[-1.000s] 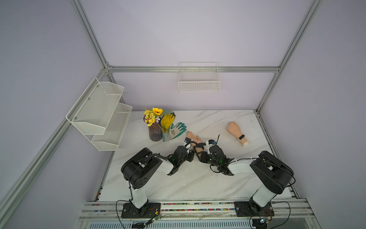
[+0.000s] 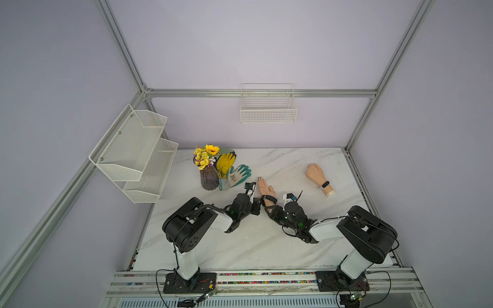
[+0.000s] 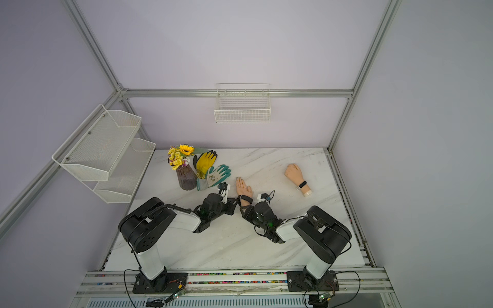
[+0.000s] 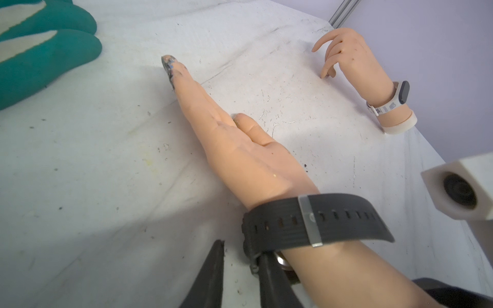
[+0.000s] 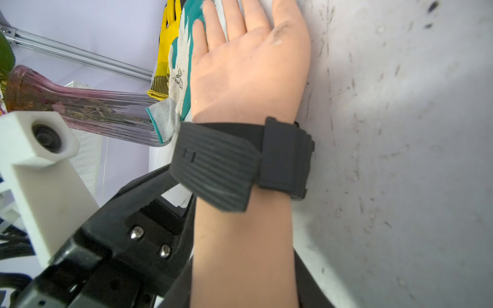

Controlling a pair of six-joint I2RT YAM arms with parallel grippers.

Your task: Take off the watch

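Observation:
A palm-up model hand (image 2: 264,186) lies between my two grippers. Around its wrist sits a black watch (image 4: 287,220), its strap crossing the wrist with a silver keeper and a loose end sticking out. From the right wrist view, that watch (image 5: 285,156) has its dark block on the thumb side. My right gripper is shut on the forearm, one finger on each side. Beside the watch, my left gripper has its fingertips slightly apart, one close against the strap's lower part; whether anything is pinched there is unclear.
A second model hand (image 2: 314,173) with a white-strapped band (image 4: 392,102) lies at the right. Flowers in a vase (image 2: 209,178), a yellow glove (image 2: 226,163) and a teal-and-white glove (image 2: 238,175) stand at the back left. The front of the table is clear.
The model hand has turned so its fingers point more straight back, shifting slightly right. My right gripper has turned along with it and moved a little forward and right. The left arm has barely moved.

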